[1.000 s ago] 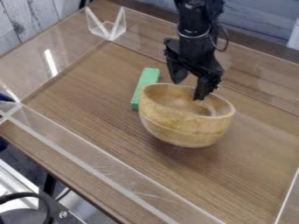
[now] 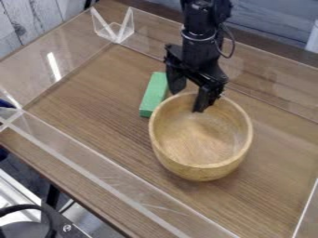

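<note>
My black gripper point(image 2: 192, 80) is at the top middle, over the far rim of a large wooden bowl point(image 2: 199, 149), with its fingers open at that rim. The bowl sits right of the table's middle, its empty inside facing the camera. Just left of the gripper, beside the bowl's upper left, lies a green rectangular object point(image 2: 154, 94), partly behind the bowl and gripper. Whether the fingers touch the rim is hard to tell.
The wooden table point(image 2: 81, 112) is mostly clear on the left and at the right. Clear plastic pieces stand at the far left corner. Black cable lies at the bottom left.
The bowl has moved toward the camera and now shows more of its inside. The gripper has shifted slightly to the left; the green object looks much the same.
</note>
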